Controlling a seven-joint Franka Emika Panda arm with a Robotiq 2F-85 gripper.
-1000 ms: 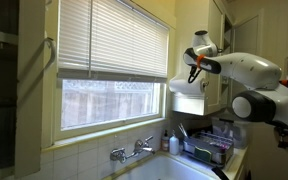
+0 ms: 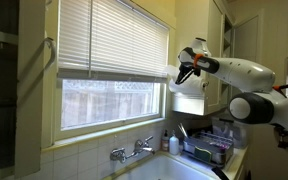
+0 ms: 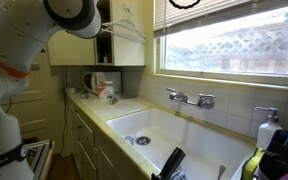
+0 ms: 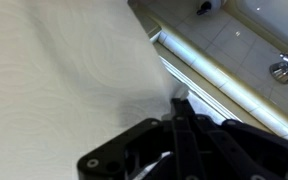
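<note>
A white paper towel roll [image 2: 188,88] hangs beneath the upper cabinet, right of the window. My gripper [image 2: 180,79] is at its upper left side, pointing down and left. The wrist view is largely filled by white paper [image 4: 74,80], whose right edge comes up against the shut fingertips [image 4: 177,107]. Whether a thin fold of it lies between them cannot be made out. The arm and its cable loop hide part of the roll from the side.
Below is a white sink [image 3: 189,140] with a wall faucet [image 3: 192,100]. A dish rack [image 2: 209,148] and soap bottles [image 2: 174,144] stand on the counter to its right. The cabinet [image 2: 216,60] and window blind [image 2: 114,40] bound the space around the gripper.
My gripper has shifted a little left and slightly down along the roll, toward the window. The sink and counter items have not moved.
</note>
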